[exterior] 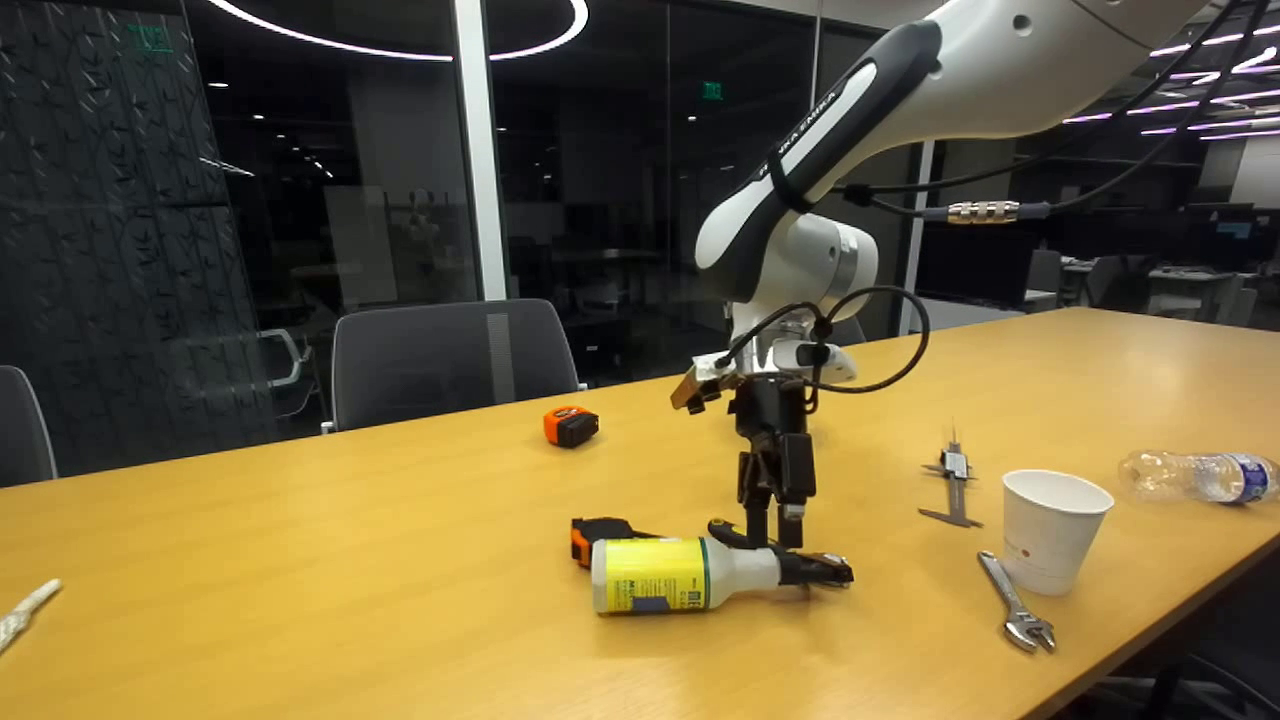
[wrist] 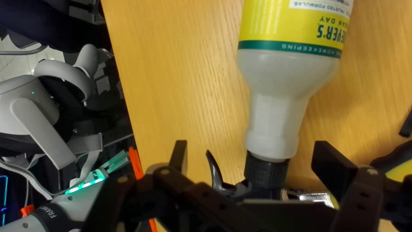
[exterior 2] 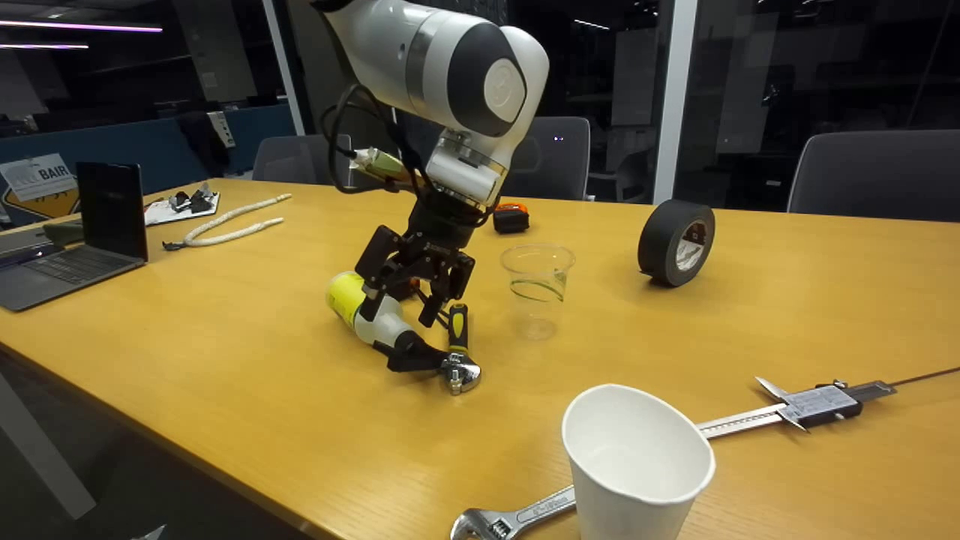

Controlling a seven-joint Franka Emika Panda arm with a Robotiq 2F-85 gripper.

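A spray bottle [exterior: 654,575] with a yellow label lies on its side on the table. In the wrist view the white neck [wrist: 273,123] and black collar of this bottle run between my gripper's widely spread fingers. My gripper is open, and a gap shows on each side of the neck. Seen from exterior view 2, the gripper [exterior 2: 398,316] hangs low at the bottle's neck, close above it. Beside the spray head lies a tool with a black and yellow handle [exterior 2: 458,329] and a metal head [exterior 2: 460,373].
A clear plastic cup [exterior 2: 537,292] stands near the gripper. Close to the bottle is an orange-black tape measure [exterior: 600,536]. A white paper cup [exterior: 1053,528], an adjustable wrench [exterior: 1017,606] and calipers [exterior: 954,485] occupy the right side. The table's left half is mostly clear.
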